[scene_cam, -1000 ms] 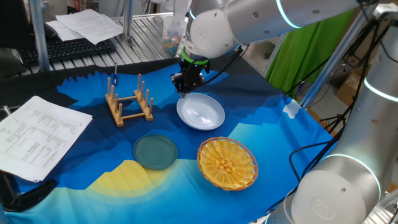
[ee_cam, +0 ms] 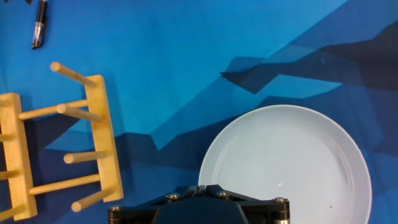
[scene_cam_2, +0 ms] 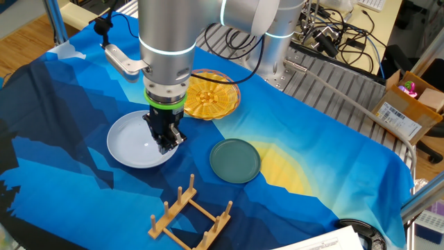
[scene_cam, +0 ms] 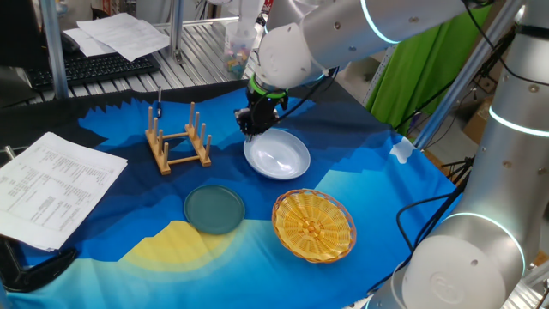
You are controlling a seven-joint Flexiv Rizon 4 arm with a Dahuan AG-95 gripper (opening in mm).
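A white plate (scene_cam: 277, 154) lies flat on the blue cloth. Over its rim, on the side towards the wooden rack, my gripper (scene_cam: 250, 135) points downwards. Seen in the wrist view, the fingers of the gripper look drawn together at the bottom edge, beside the left rim of the white plate (ee_cam: 292, 168). Whether they touch the rim or have it between them is hidden. The wooden dish rack (ee_cam: 102, 137) with upright pegs stands apart, holding no plate. A dark green plate (scene_cam_2: 235, 160) lies flat nearby.
The yellow woven basket (scene_cam: 314, 226) sits near the front of the table. Papers (scene_cam: 53, 190) cover the left side, and a pen (ee_cam: 39, 25) lies beyond the rack. Bare cloth surrounds the white plate's far side.
The arm has shifted slightly, with the gripper a little lower and to the left near the white plate's rim. The plates, rack and basket have not moved.
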